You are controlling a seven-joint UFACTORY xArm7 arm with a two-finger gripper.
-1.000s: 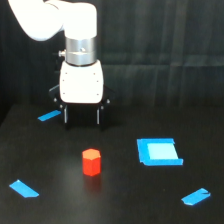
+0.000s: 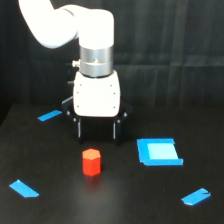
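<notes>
A small red block (image 2: 91, 162) rests on the dark table, left of the middle. Above and behind it in the camera view is my gripper (image 2: 97, 131), pointing down from the white arm. Its two dark fingers stand apart, with nothing visible between them. The gripper and the block appear separate.
To the right, a pale square (image 2: 161, 152) is framed by blue tape (image 2: 143, 152). Other blue strips lie at the back left (image 2: 50, 115), front left (image 2: 23, 189) and front right (image 2: 196, 197). The table around the block looks clear.
My gripper has moved to the right and lower in the view, closer to the red block. The block and the tape have stayed where they were.
</notes>
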